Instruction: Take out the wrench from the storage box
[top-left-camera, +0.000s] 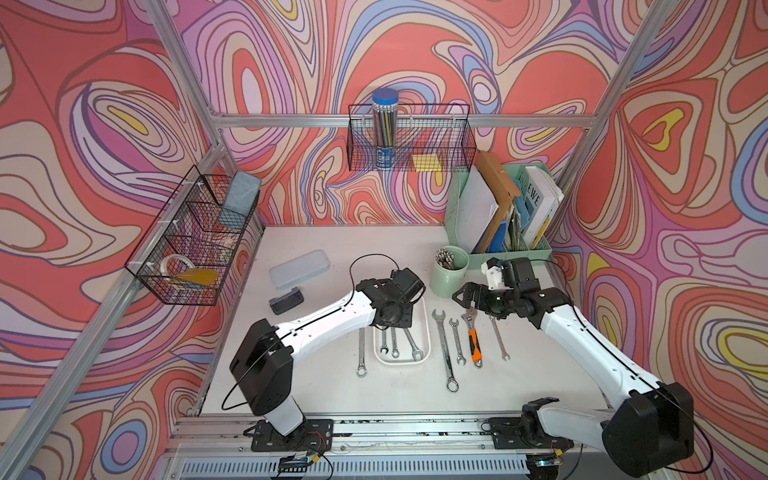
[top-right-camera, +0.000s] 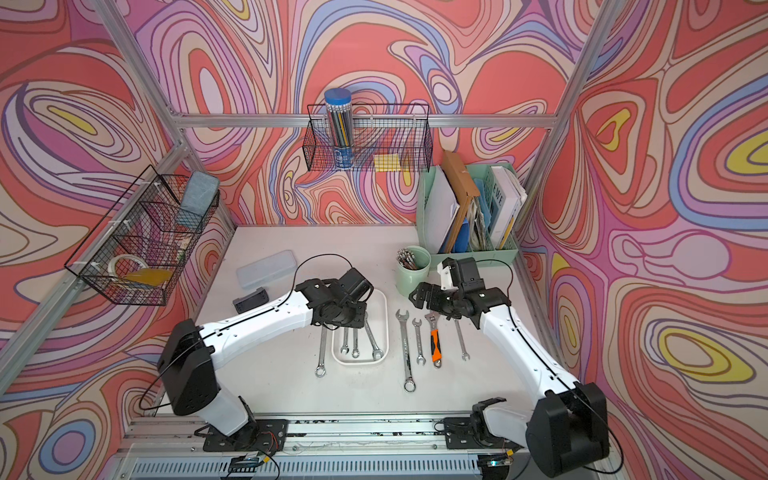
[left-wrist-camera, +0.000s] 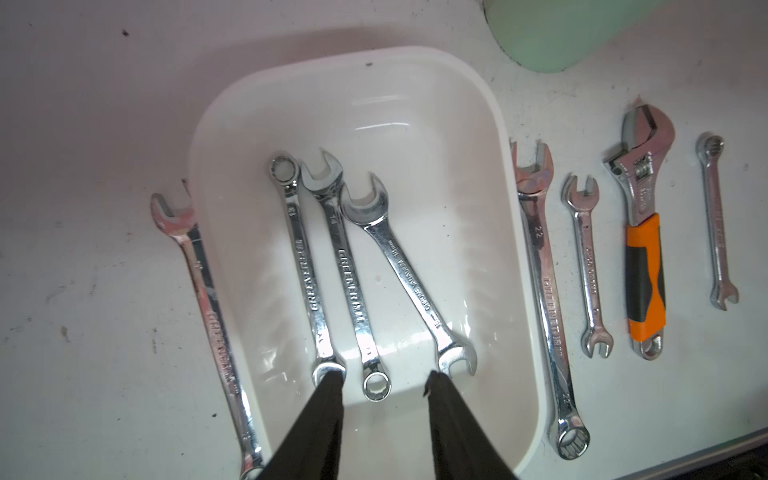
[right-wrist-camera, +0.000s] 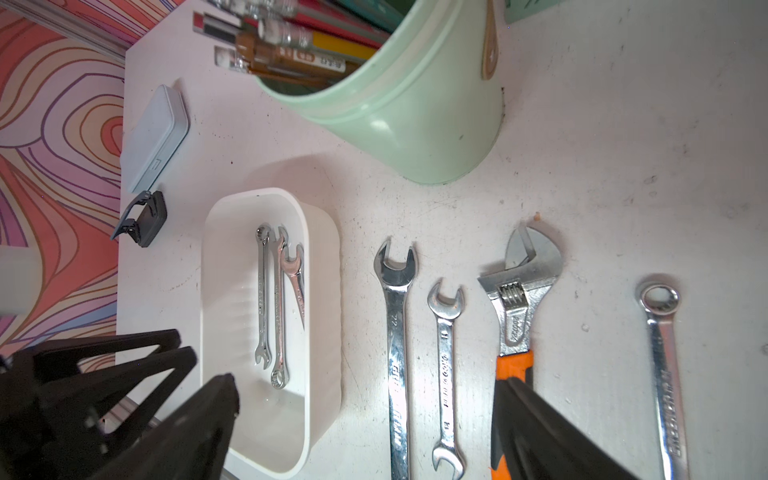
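Observation:
In the left wrist view three silver wrenches lie inside the white storage box: a left wrench, a middle wrench and a slanted right wrench. My left gripper is open above the box, its fingers apart with nothing held between them. Another wrench lies on the table along the box's left side; only its lower part shows in the top left view. My right gripper hangs open over the tools right of the box, and nothing is gripped there.
Right of the box lie a large wrench, a small wrench, an orange-handled adjustable wrench and a further small wrench. A green pencil cup stands behind them. The table's front is free.

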